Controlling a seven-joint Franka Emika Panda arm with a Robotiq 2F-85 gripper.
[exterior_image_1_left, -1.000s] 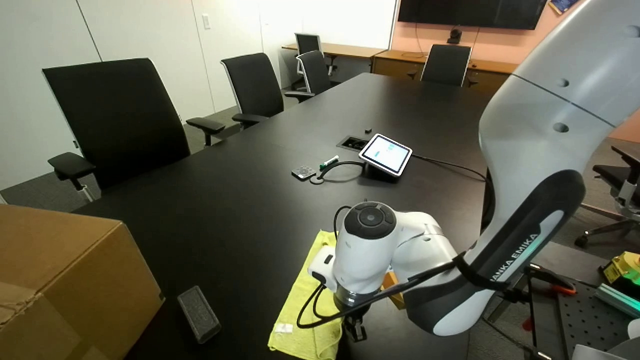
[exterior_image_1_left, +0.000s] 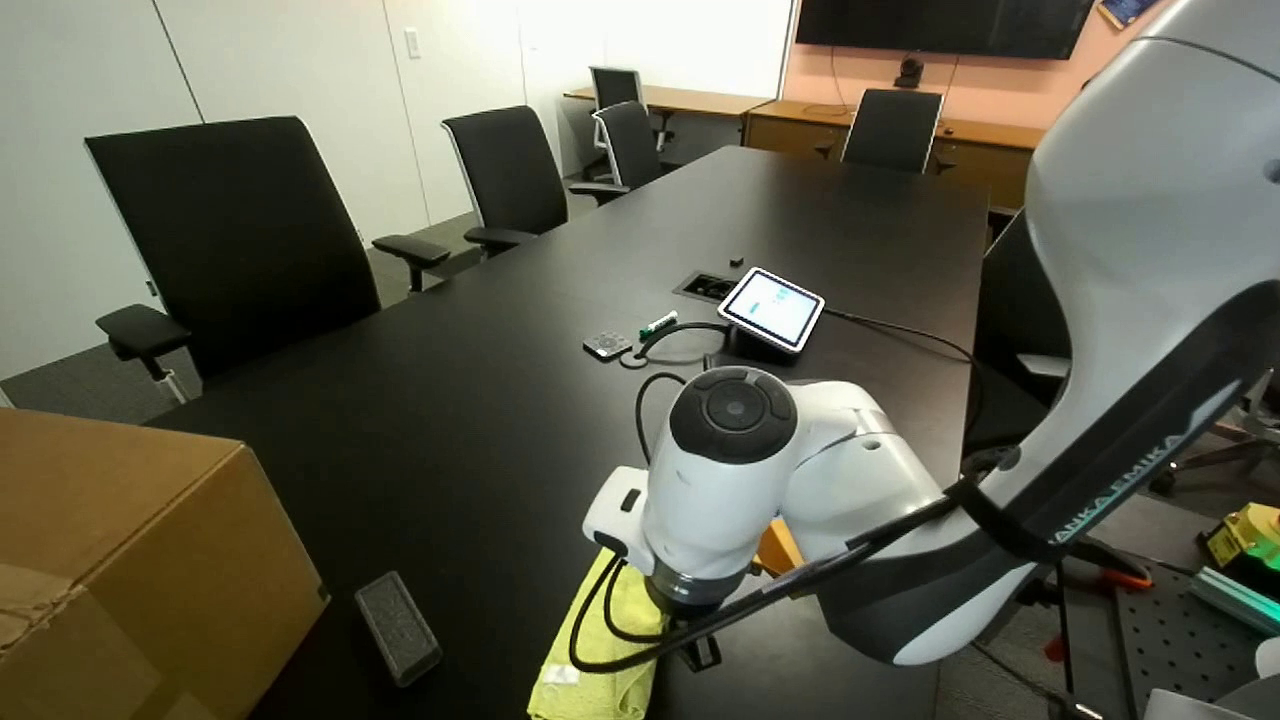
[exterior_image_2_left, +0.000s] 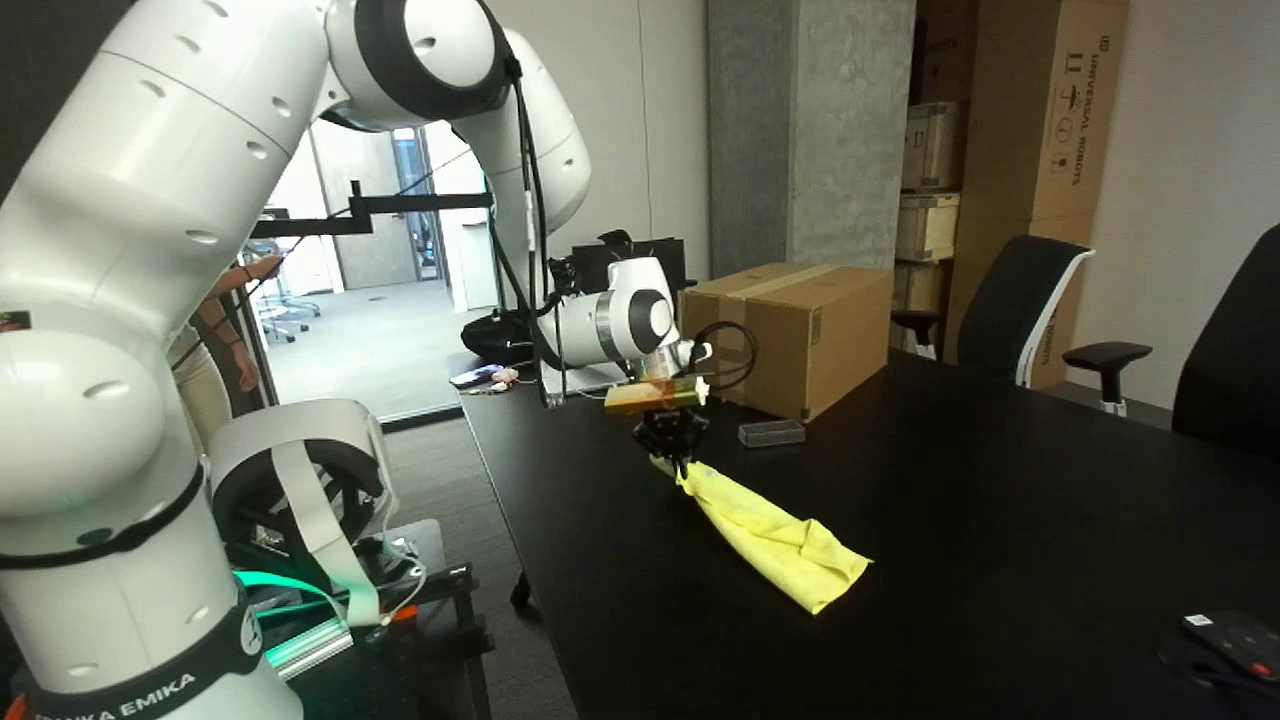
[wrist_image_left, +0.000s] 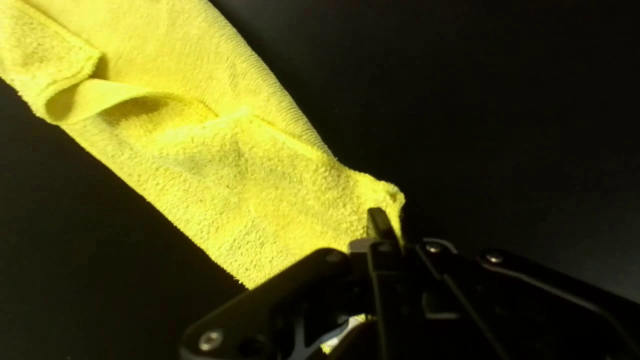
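Note:
A yellow cloth (wrist_image_left: 228, 162) lies stretched and partly folded on the dark table. In the wrist view, its narrow end runs in under my gripper, whose fingers are shut with a bunched corner of cloth between them. From the side, in exterior view 2, the gripper (exterior_image_2_left: 681, 462) points down at the gathered end of the cloth (exterior_image_2_left: 774, 534), and the rest trails along the tabletop toward the front right. Exterior view 1 shows the cloth (exterior_image_1_left: 576, 660) partly behind the arm, with the fingertips mostly hidden.
A dark grey block (exterior_image_1_left: 398, 628) lies near a large cardboard box (exterior_image_1_left: 144, 564) on the table (exterior_image_1_left: 480, 456). Farther off are a tablet (exterior_image_1_left: 774, 310), a marker (exterior_image_1_left: 657, 324) and a small patterned square (exterior_image_1_left: 608, 346). The table between is bare.
The arm's hand has shifted slightly left and up in exterior view 1. The cloth, spread out flat and longer there before, now shows less of itself and looks gathered toward the gripper.

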